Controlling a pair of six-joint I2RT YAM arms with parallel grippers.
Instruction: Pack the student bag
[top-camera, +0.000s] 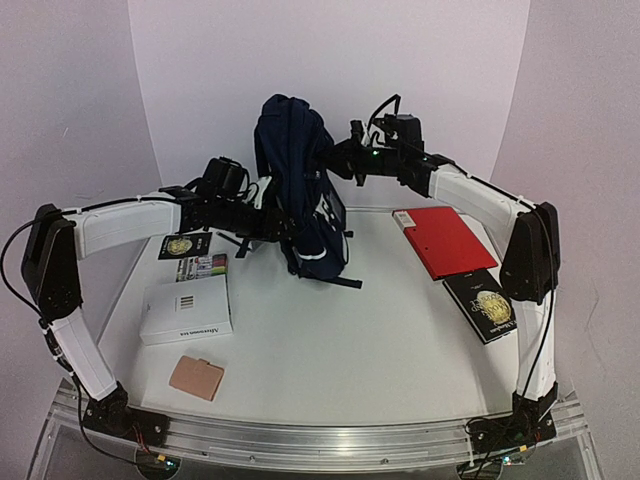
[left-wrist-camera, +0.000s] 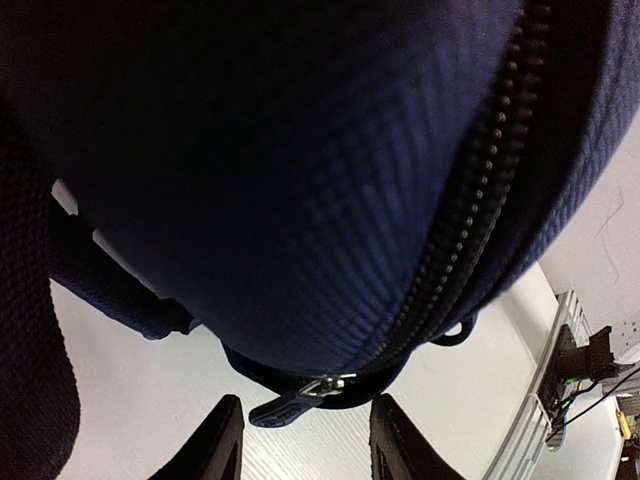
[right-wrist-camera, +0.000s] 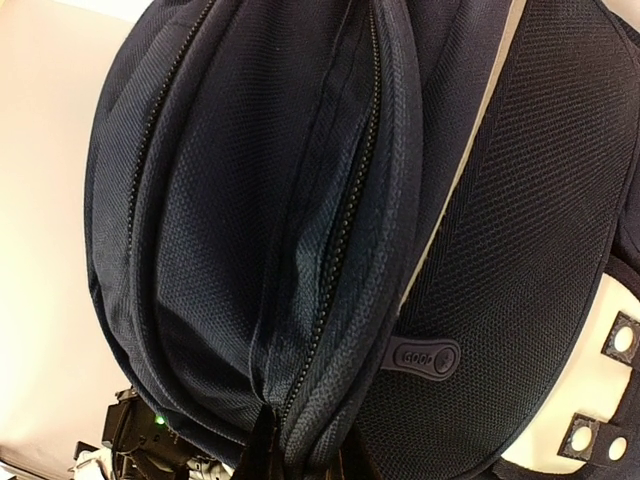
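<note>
The navy backpack (top-camera: 292, 150) stands upright at the back centre. My left gripper is open beside it in the left wrist view, its fingers (left-wrist-camera: 219, 440) spread apart. A zipper pull (left-wrist-camera: 285, 408) dangles from the bag's curved underside, in line with the gap between those fingers. In the right wrist view, my right gripper is shut on a fold of the backpack along a dark zipper (right-wrist-camera: 335, 250); the fabric partly hides its fingertips. A second pull tab (right-wrist-camera: 425, 357) lies against the mesh side.
On the left lie a white box (top-camera: 187, 308), a marker set (top-camera: 202, 266), a black book (top-camera: 185, 246) and a pinkish-brown wallet (top-camera: 196, 378). A red folder (top-camera: 447, 241) and another black book (top-camera: 481, 304) lie right. The table's centre front is clear.
</note>
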